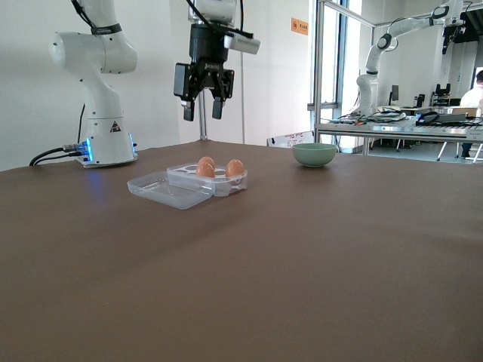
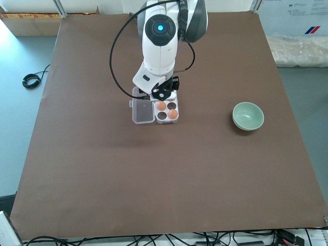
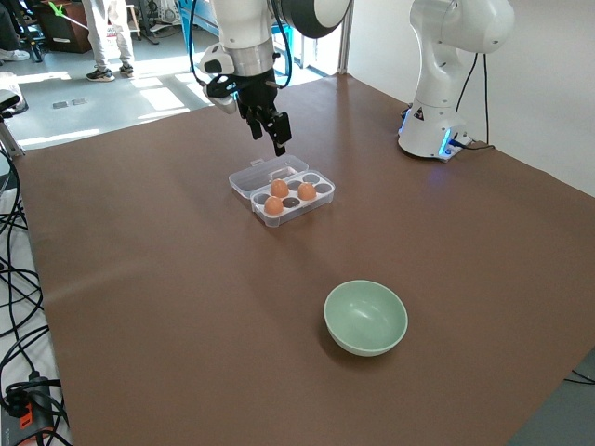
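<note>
A clear plastic egg carton (image 2: 166,115) with its lid folded open sits on the brown table, holding several brown eggs (image 3: 307,191) among dark empty cups. My gripper (image 1: 202,101) hangs above the carton, fingers spread with nothing visible between them; in the left view it hides the carton's back part. A pale green bowl (image 2: 248,116) rests upright on the table, right of the carton in the left view, and in the foreground of the right view (image 3: 365,319).
The brown table (image 2: 128,179) is otherwise bare. My white arm (image 1: 106,128) stands at the table's edge. Cables and devices (image 3: 28,409) lie outside the table edge.
</note>
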